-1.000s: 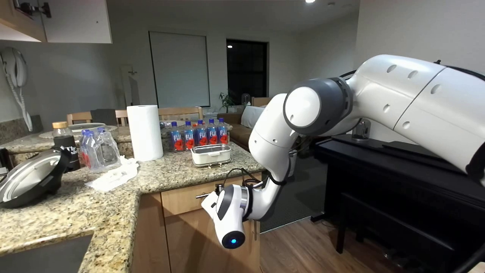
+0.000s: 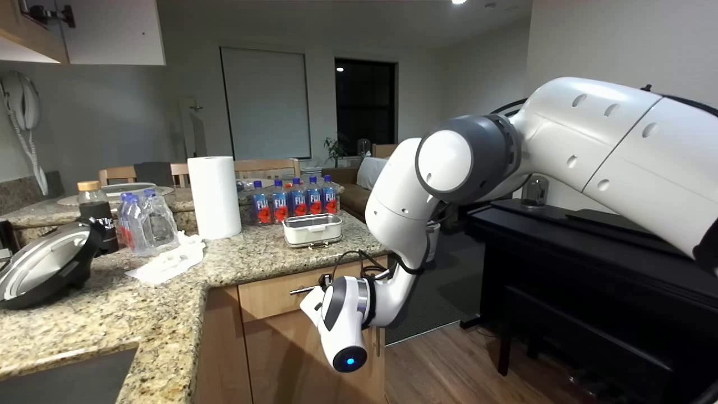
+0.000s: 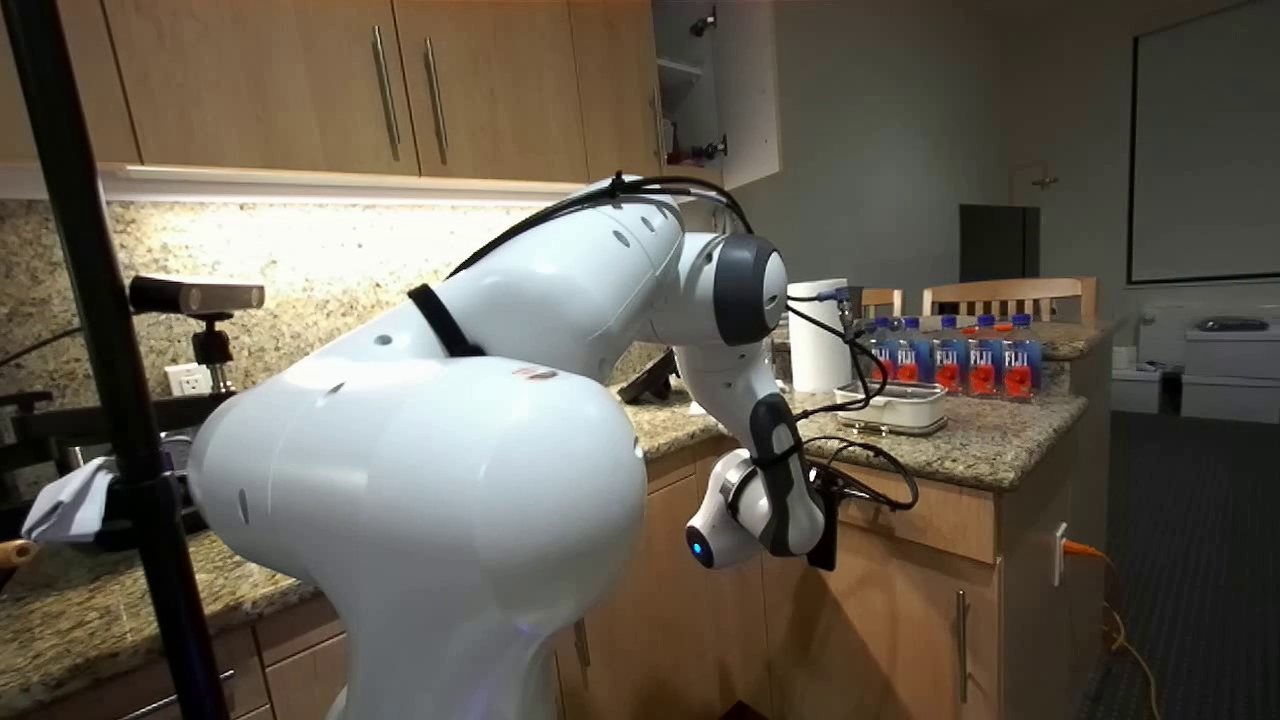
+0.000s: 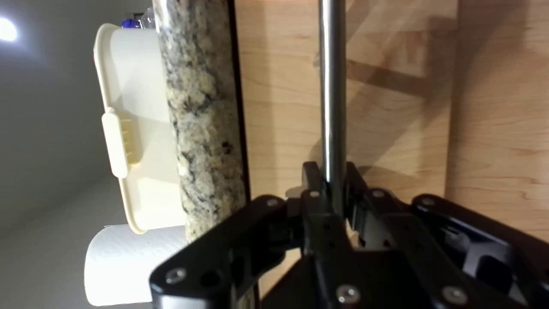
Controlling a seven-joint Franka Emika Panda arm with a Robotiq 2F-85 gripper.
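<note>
A round metal bar handle [image 4: 333, 92] runs down the wrist view in front of a light wood drawer front [image 4: 288, 103]. My gripper is shut on this handle, one black finger on either side of it. In exterior view 1 the left end of the handle [image 2: 303, 290] shows beside my wrist, on the drawer [image 2: 266, 296] just under the countertop. The drawer front looks flush with the cabinet. My fingers are hidden behind the hand in that view. The arm in exterior view 2 also covers most of the handle.
Above the drawer, the granite counter [image 2: 269, 255] bears a white lidless container [image 2: 313, 230], a paper towel roll [image 2: 213, 198] and several water bottles [image 2: 296, 201]. A cabinet door [image 2: 289, 350] lies below. Cables [image 3: 882, 474] loop near my wrist.
My wrist has shifted very slightly down and to the right in exterior view 1. Drawer and countertop objects look the same.
</note>
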